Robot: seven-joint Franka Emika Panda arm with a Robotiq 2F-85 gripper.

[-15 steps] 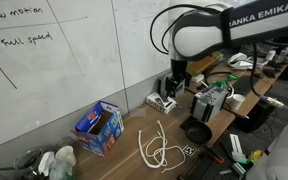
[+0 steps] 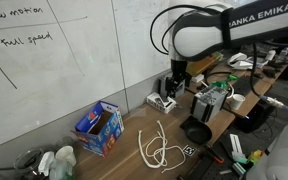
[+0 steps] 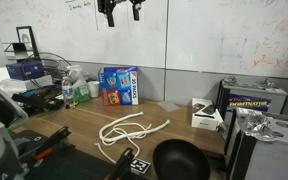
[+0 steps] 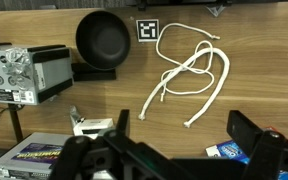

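High over the table, my gripper (image 3: 123, 14) stands open with nothing between its fingers. In the wrist view its two dark fingers are wide apart along the lower edge, with bare wood between them. Below, a white rope (image 4: 199, 70) lies loosely looped on the wooden table, its ends spread; it also shows in front of the blue box in exterior view 2 (image 3: 124, 133). A black pan (image 4: 104, 40) rests beside the rope, by a printed black-and-white marker (image 4: 148, 31). The gripper is well clear of all of these.
A blue and red box (image 3: 120, 86) stands near the whiteboard. Beside it are bottles (image 3: 68, 93). A small white box (image 3: 205, 114) and silver metal cases (image 3: 252, 97) occupy the other side. Bare tabletop (image 4: 269, 70) lies beside the rope.
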